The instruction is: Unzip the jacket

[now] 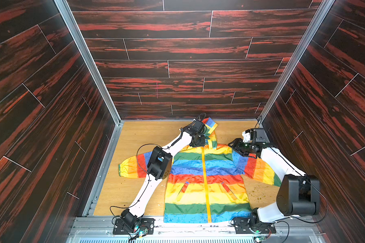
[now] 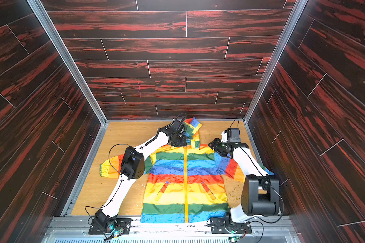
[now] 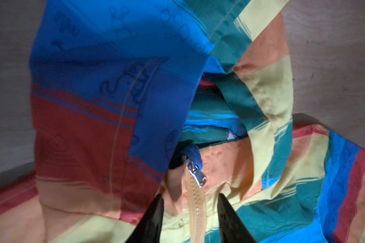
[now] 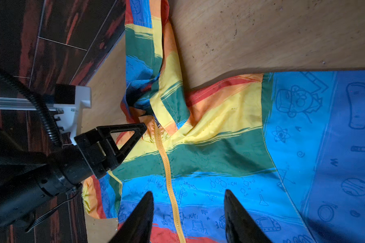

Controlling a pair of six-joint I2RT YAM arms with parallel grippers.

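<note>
The rainbow-striped jacket (image 1: pixel 190 166) lies flat on the table, its sleeves spread and its zipper (image 1: pixel 205 178) closed along the front. At the collar, in the left wrist view, the metal zipper pull (image 3: pixel 196 173) hangs from the slider at the top of the yellow teeth. My left gripper is over the collar, its fingers apart on either side of the zipper line, with the pull a little beyond the fingertips and nothing held. Above the jacket's right shoulder is my right gripper, fingers apart and empty, clear of the cloth.
The hood (image 3: pixel 101 121) is folded and bunched beside the collar. In the right wrist view, the left arm's black finger (image 4: pixel 129 135) reaches over the collar from the left. Bare wooden table (image 1: pixel 146 131) shows around the jacket; dark walls (image 1: pixel 190 68) enclose it.
</note>
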